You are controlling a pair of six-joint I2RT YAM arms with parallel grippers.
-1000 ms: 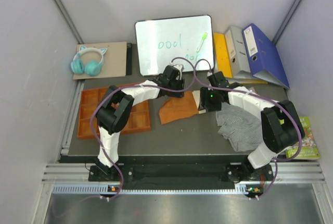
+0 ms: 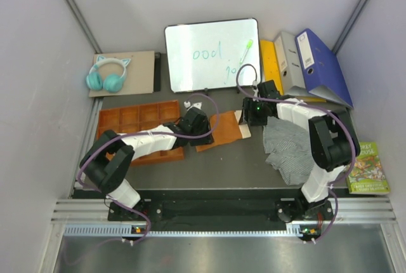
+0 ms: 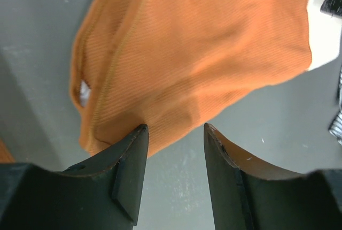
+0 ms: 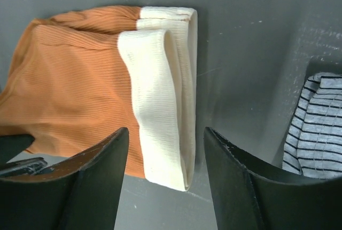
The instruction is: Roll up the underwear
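The orange underwear [image 2: 222,132] lies folded flat in the middle of the table, its cream waistband [image 4: 155,101] at the right end. Above its left, lower end my left gripper stands open; the fabric's near edge passes behind the left finger [image 3: 133,155], and nothing is seen pinched. At the waistband end is my right gripper, also open, with the waistband between and beyond its fingertips, not gripped. In the top view the arms cover the underwear's two ends in part.
A brown compartment box [image 2: 136,115] stands to the left, partly under the left arm. Grey striped cloth [image 2: 292,152] lies at the right. A whiteboard [image 2: 209,51] leans at the back. Bare table shows in front of the underwear.
My left gripper has moved left and toward the front, from the underwear's far side to its left end. The right gripper has shifted slightly toward the back. The underwear looks unmoved.
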